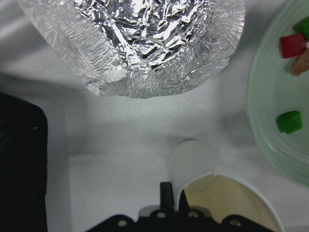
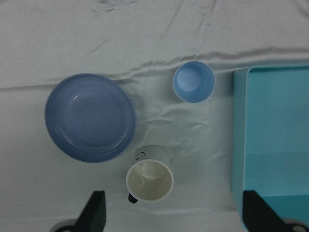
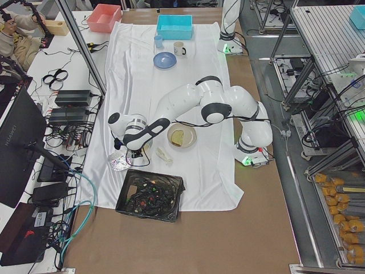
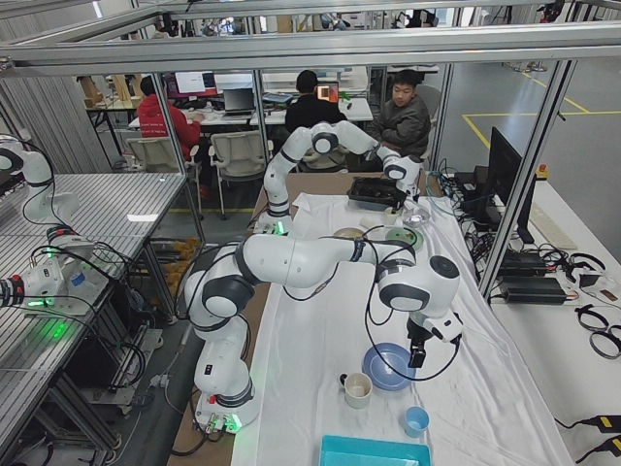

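My left gripper is low over the white cloth, shut on the rim of a white cup-like item (image 1: 190, 159) with a pale yellow interior in the left wrist view. Above it lies a crumpled foil dish (image 1: 145, 53); to its right a green plate (image 1: 270, 140) holds red, green and brown pieces. My right gripper is open over a blue plate (image 2: 90, 118), a white mug (image 2: 149, 179), a blue cup (image 2: 193, 82) and the edge of a teal bin (image 2: 239, 135).
A black bin (image 3: 149, 211) with dark contents stands beside the foil dish. A beige plate (image 3: 191, 137) with a yellow piece lies to its right. The cloth between the two arms is largely clear.
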